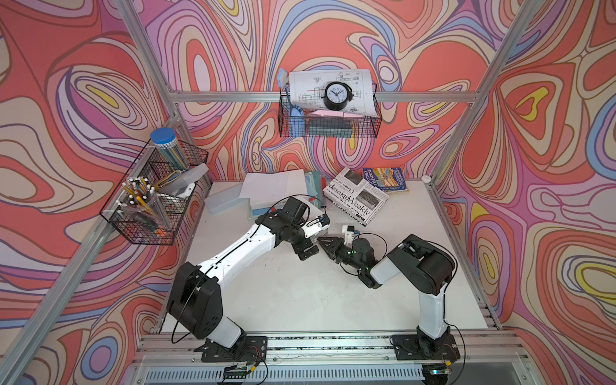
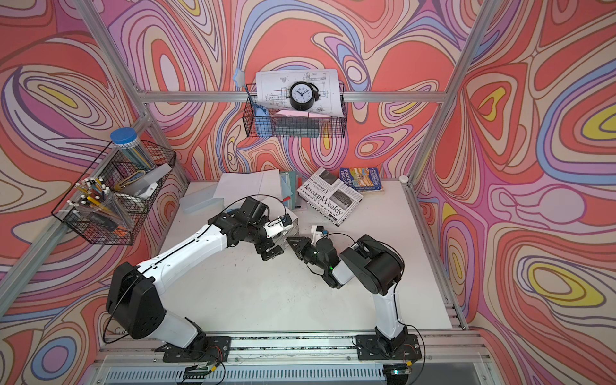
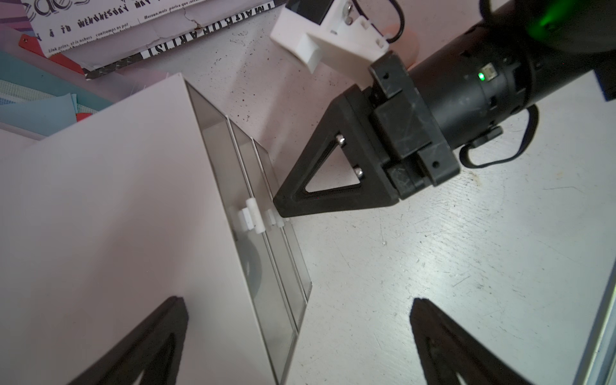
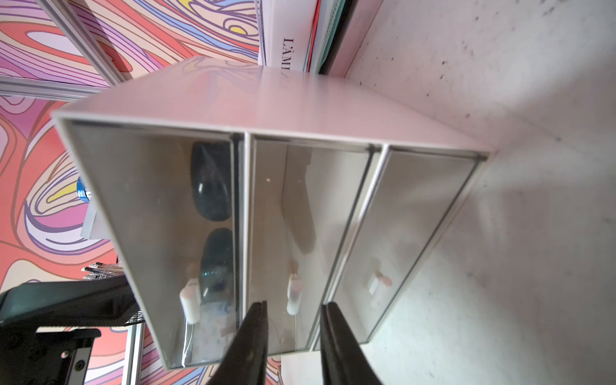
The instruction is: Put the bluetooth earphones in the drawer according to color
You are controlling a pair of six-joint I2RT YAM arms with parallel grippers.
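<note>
A white drawer cabinet (image 3: 115, 211) with clear fronts fills much of both wrist views. In the right wrist view its three drawers run side by side. Two dark oval shapes (image 4: 215, 183) show in the leftmost drawer, which has a small white knob (image 4: 190, 301). Through the middle drawer a pale elongated shape (image 4: 298, 199) is visible; the far right one looks empty. My right gripper is open, its fingertips on either side of the middle knob (image 4: 294, 294). My left gripper stands open above the cabinet's front edge, nothing gripped between its widely spaced fingers.
Folders and a sheet of white paper (image 1: 272, 186) lie behind the cabinet. A newspaper-style magazine (image 1: 356, 195) and a book (image 1: 385, 179) lie at the back right. The table's front half (image 1: 295, 298) is clear.
</note>
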